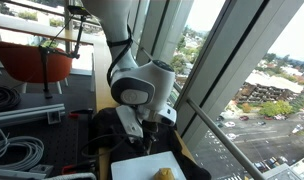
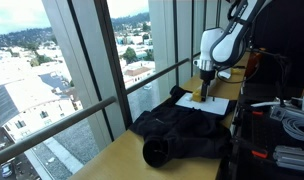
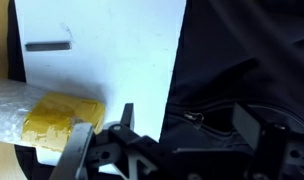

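My gripper is open with nothing between its fingers, above the edge where a white board (image 3: 117,70) meets black cloth (image 3: 217,75). A yellow-taped item (image 3: 62,118) with clear bubble wrap (image 3: 17,110) lies at the lower left of the wrist view, partly behind the left finger. A small dark bar (image 3: 48,45) rests on the board. In exterior view 2 the gripper (image 2: 205,82) stands over the yellow item (image 2: 199,96); the board (image 2: 220,105) lies flat on the cloth (image 2: 182,128).
A black cylinder (image 2: 156,152) lies near the front of the wooden table (image 2: 117,165). Windows with a rail (image 2: 52,125) run along one side. Coiled cable (image 1: 17,152) and dark equipment flank the other side.
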